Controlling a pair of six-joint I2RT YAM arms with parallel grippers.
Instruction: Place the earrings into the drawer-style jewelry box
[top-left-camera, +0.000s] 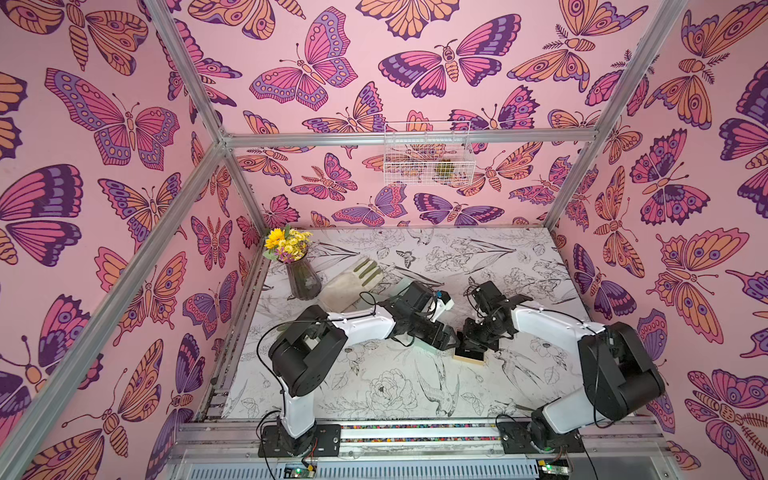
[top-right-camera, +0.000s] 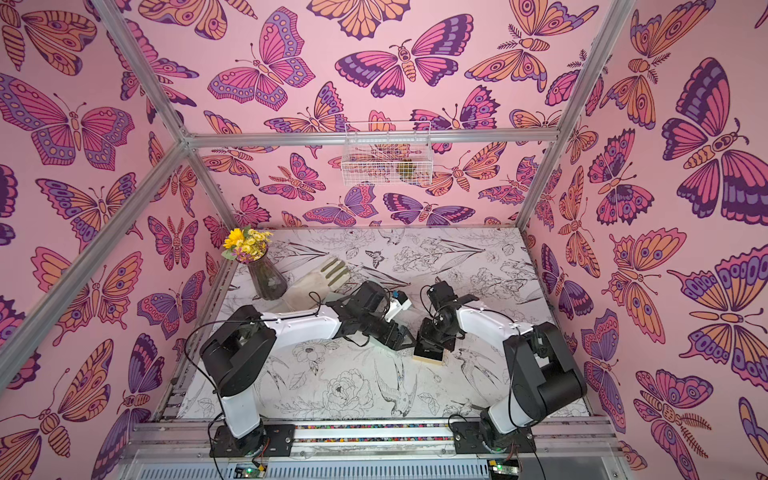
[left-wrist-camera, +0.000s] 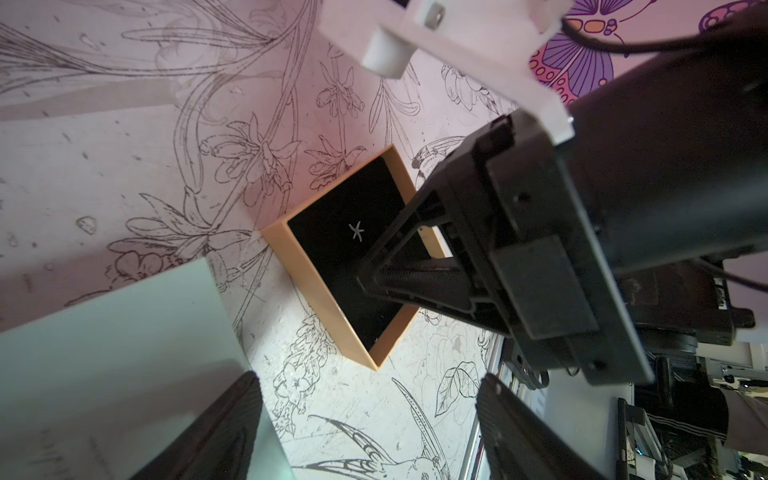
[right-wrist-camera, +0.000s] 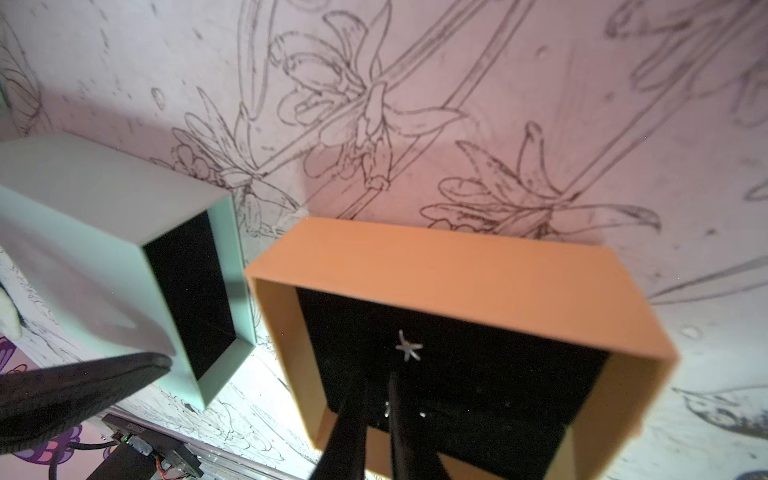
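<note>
The orange-tan drawer (right-wrist-camera: 464, 256), lined in black, lies on the table open side up. A star-shaped earring (right-wrist-camera: 409, 346) rests on its lining, with tiny shiny bits (right-wrist-camera: 389, 411) close by the fingers. My right gripper reaches into the drawer, its fingers close together; nothing clear shows between them. Left of the drawer stands the pale mint box shell (right-wrist-camera: 88, 200), its dark opening facing the drawer. My left gripper has its fingers spread, one beside the mint shell (left-wrist-camera: 128, 352) and the other over the table, with nothing between them.
A vase of yellow flowers (top-left-camera: 302, 276) and a pale glove (top-left-camera: 352, 285) with olive-green on its fingers are at the back left. A wire basket (top-left-camera: 428, 164) hangs on the back wall. The front of the table is clear.
</note>
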